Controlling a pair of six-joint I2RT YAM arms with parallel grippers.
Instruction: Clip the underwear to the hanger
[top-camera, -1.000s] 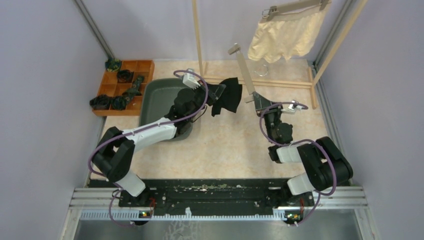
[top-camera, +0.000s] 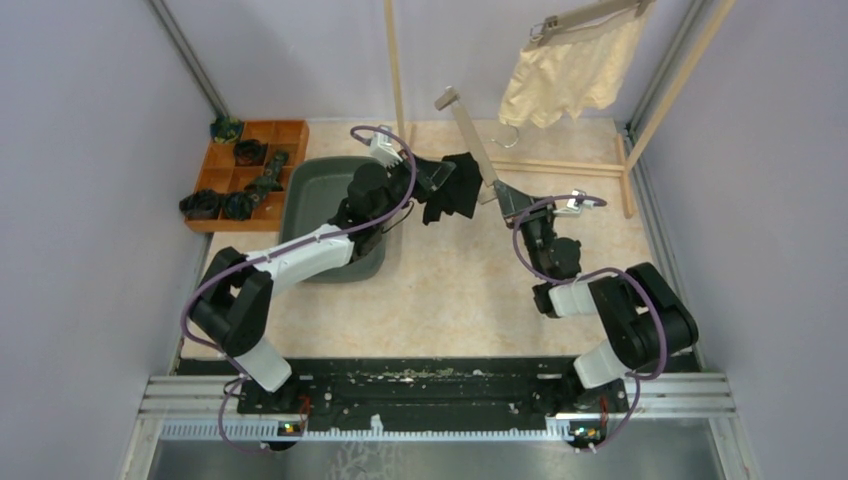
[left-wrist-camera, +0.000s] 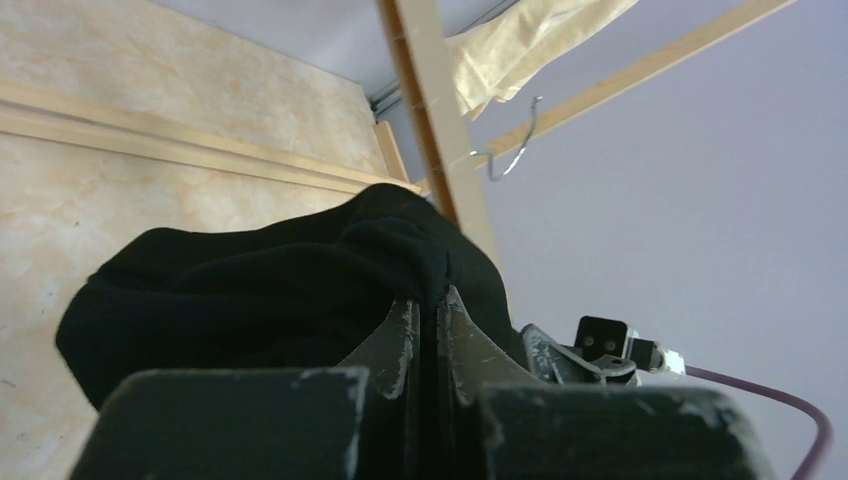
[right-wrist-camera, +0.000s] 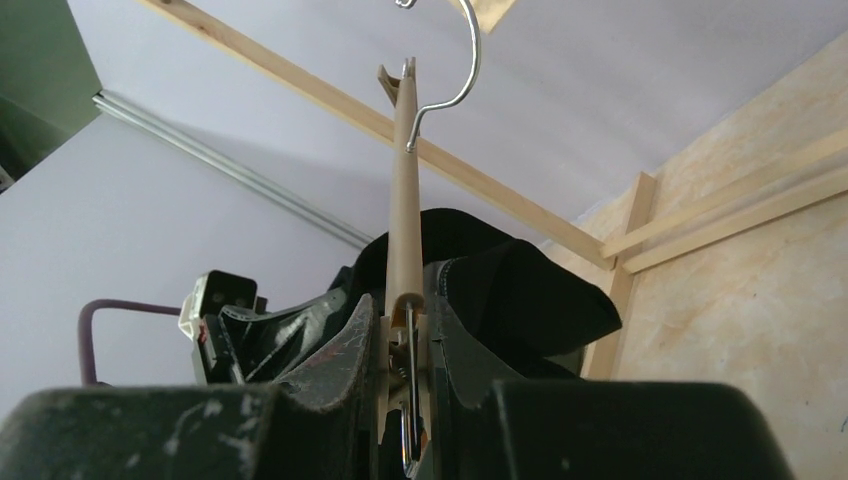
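Black underwear (top-camera: 452, 195) hangs from my left gripper (top-camera: 440, 172), which is shut on it; in the left wrist view the dark cloth (left-wrist-camera: 260, 290) fills the middle above the fingertips. My right gripper (top-camera: 505, 198) is shut on a beige clip hanger (top-camera: 470, 135), which rises away from it with its metal hook (right-wrist-camera: 462, 85) showing in the right wrist view. The hanger's lower end is beside the black cloth, which appears behind it in the right wrist view; whether they touch is unclear.
A cream garment (top-camera: 570, 75) hangs on another hanger from the wooden frame (top-camera: 680, 80). A grey-green bin (top-camera: 315, 185) and an orange compartment box (top-camera: 215, 170) with dark bundles stand at the left. The front middle of the table (top-camera: 450, 300) is clear.
My right gripper and hanger have moved left and slightly up in the top view, closer to the black underwear. The left gripper has shifted only slightly.
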